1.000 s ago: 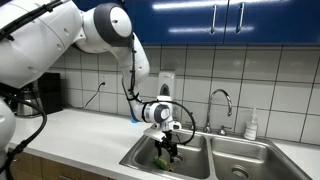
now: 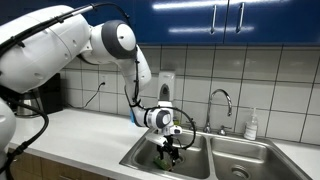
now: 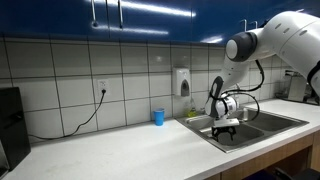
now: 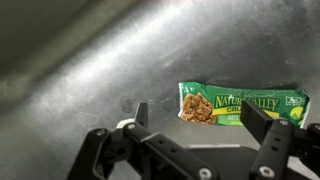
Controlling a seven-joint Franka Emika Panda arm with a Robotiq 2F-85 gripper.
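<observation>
A green Nature Valley bar wrapper [image 4: 235, 104] lies flat on the grey metal sink floor [image 4: 110, 85] in the wrist view. My gripper stands open above it, one finger past the wrapper's left end and the other overlapping its right part. No object shows between the fingers. From outside, the gripper [image 2: 166, 150] hangs low over the left bowl of the sink [image 2: 196, 160], with a small green patch [image 2: 160, 163] below it. The second exterior view also has the gripper [image 3: 224, 132] at the sink, its fingertips too small to make out.
A tall faucet [image 2: 228, 105] and a soap bottle [image 2: 252, 126] stand behind the sink. A wall dispenser [image 3: 180, 82] and a blue cup [image 3: 159, 117] are farther along. The white counter [image 3: 110, 155] beside the sink is largely clear; blue cabinets [image 2: 270, 22] hang overhead.
Compared with a second ago, the arm and gripper have shifted slightly right in exterior view 1. Little differs from a second ago, and the sink's surroundings are the same.
</observation>
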